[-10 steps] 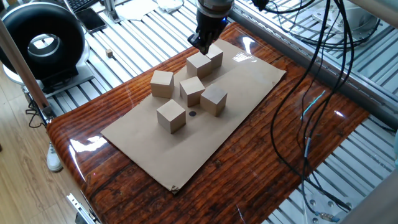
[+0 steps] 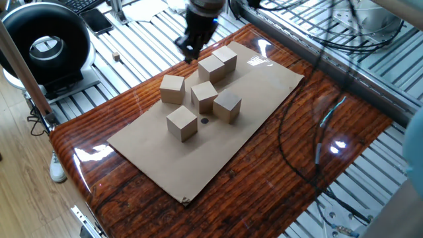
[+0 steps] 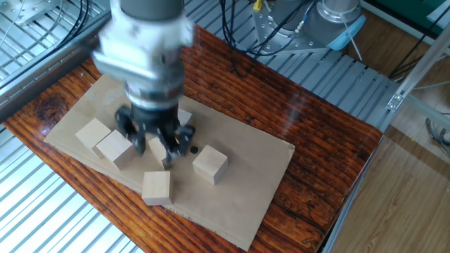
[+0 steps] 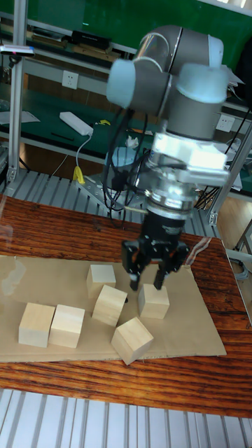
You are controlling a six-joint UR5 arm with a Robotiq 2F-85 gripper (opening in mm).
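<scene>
Several plain wooden cubes rest on a flat brown cardboard sheet. Two of them, the far cube and its neighbour, stand side by side. A left cube, a middle cube, a right cube and a near cube are spread over the rest of the group. My gripper hangs above the cubes, fingers pointing down and apart, with no cube held between them. In exterior view 2 the blurred gripper hides part of the middle cubes.
The glossy wooden table extends around the cardboard, whose near end is bare. Black cables hang over the table's right side. A metal slatted surface borders the table. A small dark spot marks the cardboard.
My gripper has moved left in exterior view 1, away from above the far pair of cubes. The hanging cables have swung left. The cubes have stayed put.
</scene>
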